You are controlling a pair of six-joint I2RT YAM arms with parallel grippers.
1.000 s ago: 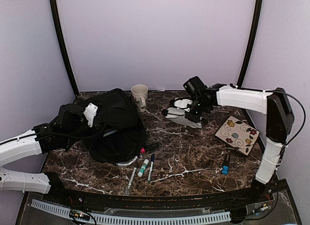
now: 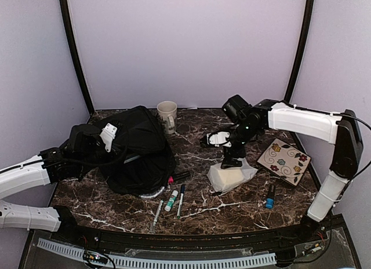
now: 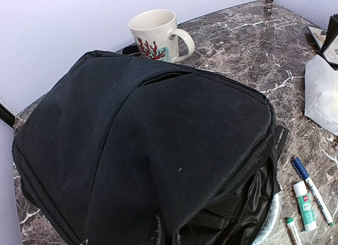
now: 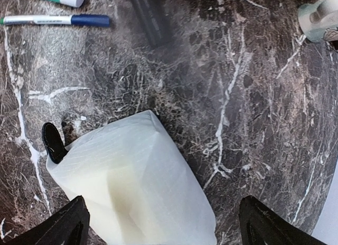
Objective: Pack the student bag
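Note:
A black bag (image 2: 136, 135) (image 3: 127, 139) lies open at its front on the table's left, my left gripper shut low over it, fingertips mostly hidden. A white pouch (image 2: 229, 175) (image 4: 132, 176) with a black tab lies flat at centre right beneath my right gripper, which stands open, its fingers either side. Glue stick (image 2: 171, 200) (image 3: 304, 205), blue-capped marker (image 2: 181, 202) (image 4: 90, 20), a clear-barrelled pen (image 2: 155, 218) and a dark item (image 4: 148, 18) lie between bag and pouch.
A mug (image 2: 167, 112) (image 3: 153, 36) stands behind the bag. A floral board (image 2: 283, 160) lies at the right, with a blue-ended dark item (image 2: 269, 200) in front. The table's middle front and back centre have bare patches.
My right arm has come forward from the back of the table; the white pouch has moved forward with it and now lies flatter under the open gripper. The left arm is still.

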